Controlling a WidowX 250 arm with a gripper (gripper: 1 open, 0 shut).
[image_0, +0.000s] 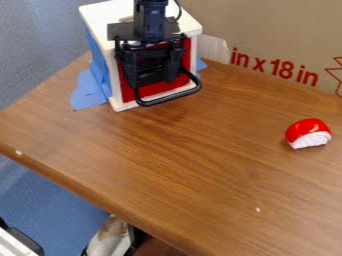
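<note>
My black gripper (154, 62) is at the top left of the camera view, in front of a white box (104, 22) with a red front (160, 90) and blue material (91, 90) along its left and behind it. Whether the fingers are open or shut, or hold anything, I cannot tell against the dark frame and red. A red object with a white underside (307, 133) lies on the wooden table (160, 180) at the right.
A cardboard sheet (274, 35) with printed red text stands along the back. The middle and front of the table are clear. The table's left edge drops to a blue floor (40, 200).
</note>
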